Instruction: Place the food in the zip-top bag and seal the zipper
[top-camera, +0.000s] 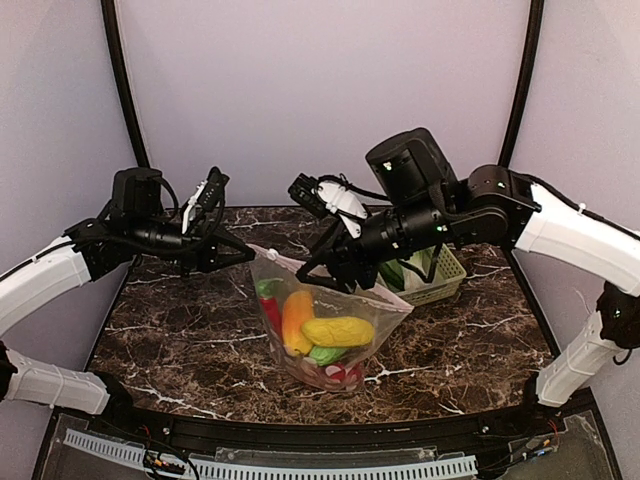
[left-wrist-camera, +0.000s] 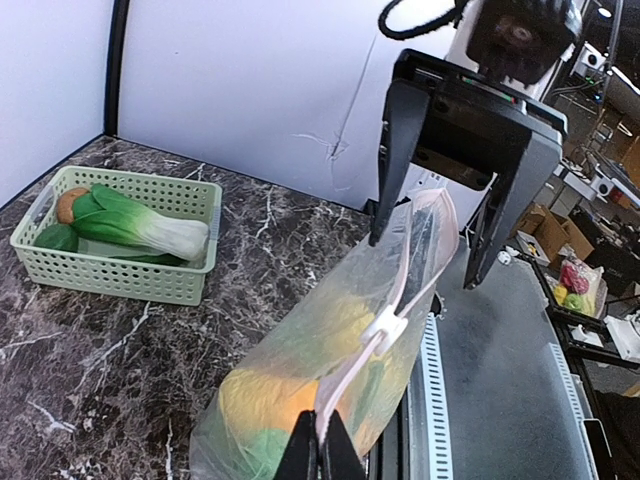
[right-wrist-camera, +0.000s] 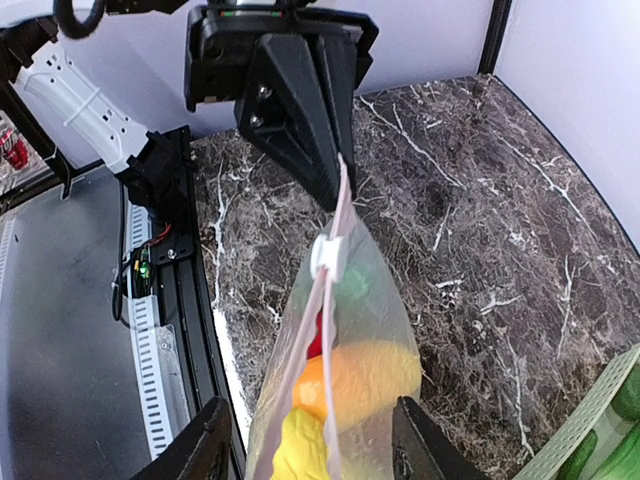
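The clear zip top bag hangs with toy food inside, a yellow corn-like piece and an orange one among it. My left gripper is shut on the bag's top corner, pinching its pink rim in the left wrist view. White against that rim, the zipper slider sits close to the left fingers. My right gripper stands open, its fingertips either side of the rim and apart from the slider. Between slider and right gripper, the rim's two edges are parted.
Behind the right arm stands a pale green basket holding a toy leek and other green food. Bare marble table lies left of the bag. A metal rail runs along the front.
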